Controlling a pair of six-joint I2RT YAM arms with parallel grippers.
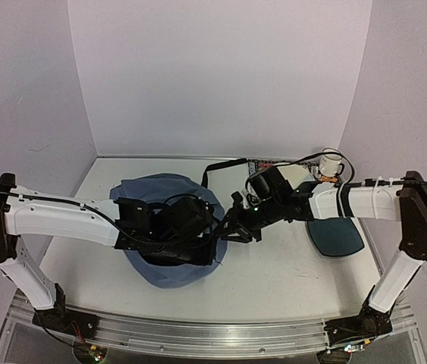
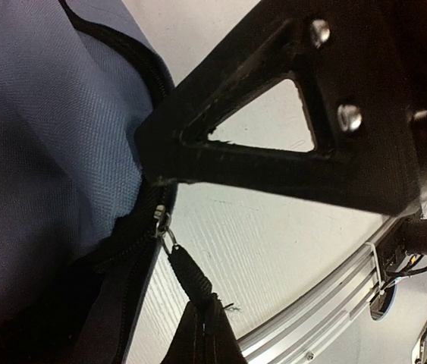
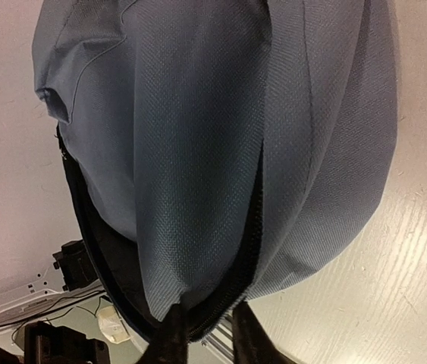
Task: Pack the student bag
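The blue-grey bag (image 1: 160, 277) lies on the table's left half, its black zipper (image 3: 243, 265) partly open. My left gripper is over the bag, shut on the cord zipper pull (image 2: 186, 269), which hangs from a metal slider (image 2: 160, 220). My right gripper is at the bag's right side, fingers apart at the zipper's bend; whether fabric is between them is unclear. A black piece of arm hardware (image 2: 274, 167) fills the upper right of the left wrist view.
A dark square pad (image 1: 334, 236) lies at the right. A white mug (image 1: 331, 161) and a patterned item (image 1: 259, 167) stand or lie at the back right. The front right of the table is clear.
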